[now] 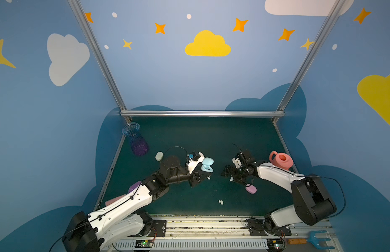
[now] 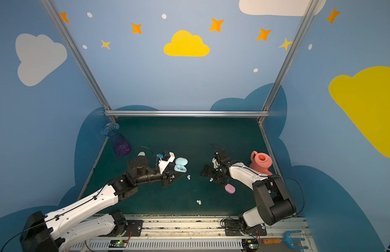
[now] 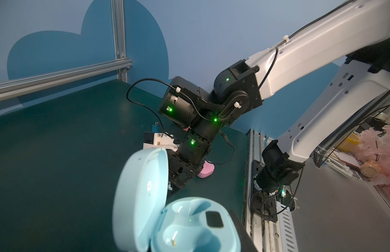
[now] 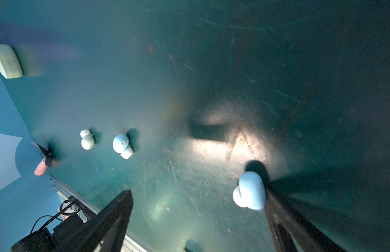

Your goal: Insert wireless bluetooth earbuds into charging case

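Observation:
The light blue charging case [image 3: 190,229] has its lid up and its earbud hollows empty in the left wrist view. My left gripper [image 1: 208,174] is shut on it, holding it over the middle of the table; its fingers are mostly hidden behind the case. My right gripper stands open low over the table. A light blue earbud [image 4: 251,191] lies on the table close to the right-hand finger, with nothing gripped. Farther off in the right wrist view lie another light blue earbud [image 4: 120,143] and a whitish one [image 4: 87,141].
A pink case [image 1: 251,189] lies just in front of my right gripper, and a coral watering can [image 1: 282,160] stands behind that arm. At the back left are a glass vase [image 1: 137,140] and a white case [image 1: 159,156]. The table's back is otherwise clear.

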